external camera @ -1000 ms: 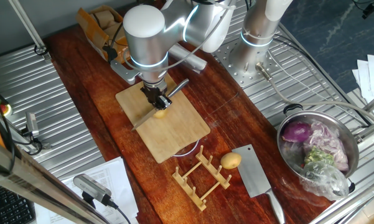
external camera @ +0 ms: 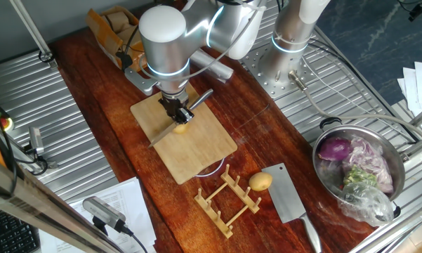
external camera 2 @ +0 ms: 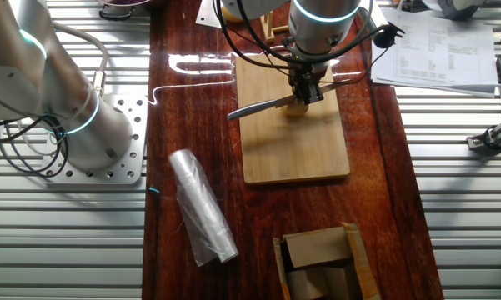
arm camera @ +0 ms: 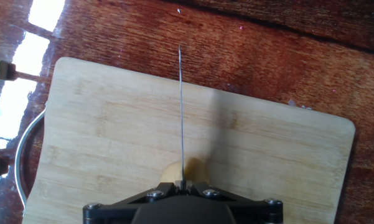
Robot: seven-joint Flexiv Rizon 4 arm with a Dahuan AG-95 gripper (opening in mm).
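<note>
My gripper (external camera: 185,115) is shut on a knife and stands low over the wooden cutting board (external camera: 203,151). The knife's blade (arm camera: 182,112) points away from the gripper, edge-on in the wrist view, while its silver handle (external camera 2: 252,109) sticks out on the other side in exterior view 2. Right under the blade sits a potato (external camera 2: 295,109) on the board, partly hidden by the gripper. Whether the blade has entered the potato I cannot tell. A second potato (external camera: 260,181) lies on the table between the wooden rack and the cleaver.
A wooden peg rack (external camera: 228,204) and a cleaver (external camera: 284,193) lie beyond the board. The metal pot (external camera: 395,151) holds an onion and bagged vegetables. A plastic roll (external camera 2: 202,204) and a cardboard box (external camera 2: 323,248) flank the board's near side.
</note>
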